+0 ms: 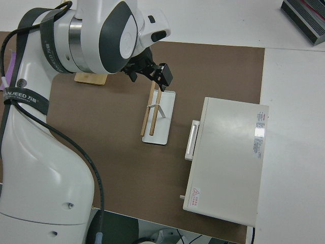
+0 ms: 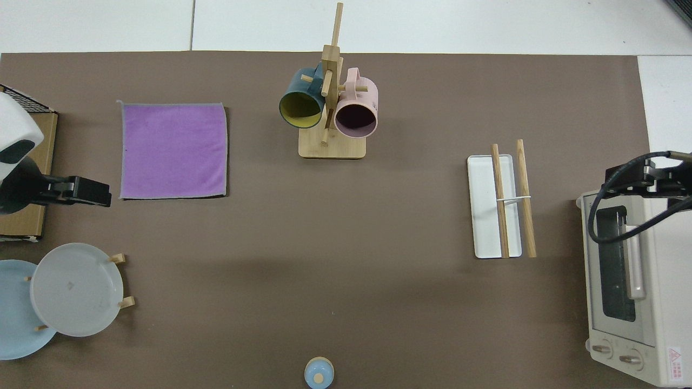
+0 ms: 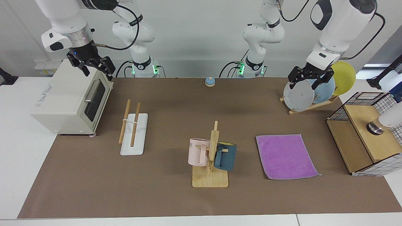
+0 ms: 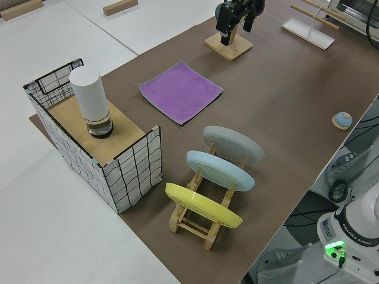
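Note:
Two black grippers hang from white arms. In the left view one gripper (image 3: 309,79) is above the plate rack at right, the other (image 3: 101,69) above the white oven at left; their fingers look spread, but which is left or right is unclear. A wooden mug tree holds a pink mug (image 2: 356,104) and a teal mug (image 2: 301,100). A purple cloth (image 2: 173,150) lies flat. White (image 2: 75,292), blue (image 2: 14,308) and yellow (image 4: 203,204) plates stand in a wooden rack.
A white stand with two wooden dowels (image 2: 483,207) sits beside the oven (image 1: 226,162). A wire-sided wooden shelf (image 4: 127,136) holds a white cylinder (image 4: 89,94). A small blue object (image 2: 318,373) lies near the front edge. The middle of the brown mat is clear.

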